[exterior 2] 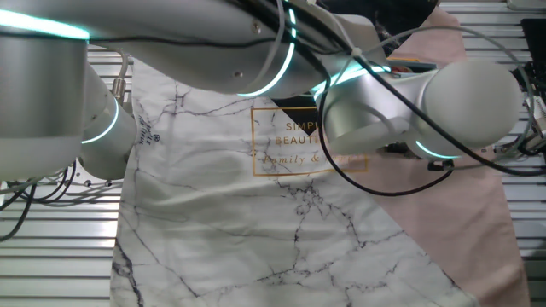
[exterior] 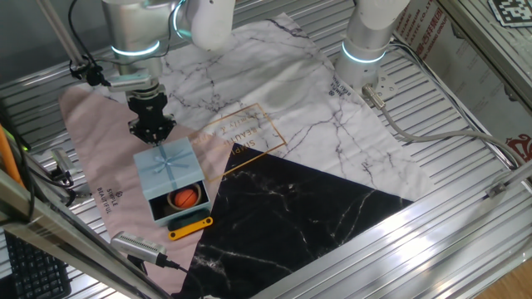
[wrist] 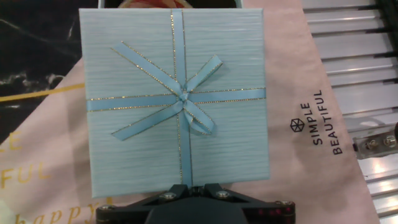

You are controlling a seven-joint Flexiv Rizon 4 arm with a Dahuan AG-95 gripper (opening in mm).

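Observation:
A light blue gift box point(exterior: 174, 218) stands on the pink part of the cloth. Its lid point(wrist: 137, 158), tied with a blue ribbon bow point(wrist: 183, 96), covers the back of the box and leaves the front uncovered. In that opening an orange ball point(exterior: 185, 198) shows beside a round, tan-rimmed thing. My gripper is at the lid's near edge in the wrist view, its fingertips close together and seemingly shut. Whether the lid's edge is between them, I cannot tell. In exterior view 2 the arm hides the box.
A yellow-and-black tool point(exterior: 191, 228) lies against the box front. Nearby are a silver device point(exterior: 140, 247) with a cable and a black keyboard point(exterior: 37, 266). My arm's base point(exterior: 362, 62) stands at the back right. The marble-patterned cloth point(exterior: 249, 75) is otherwise clear.

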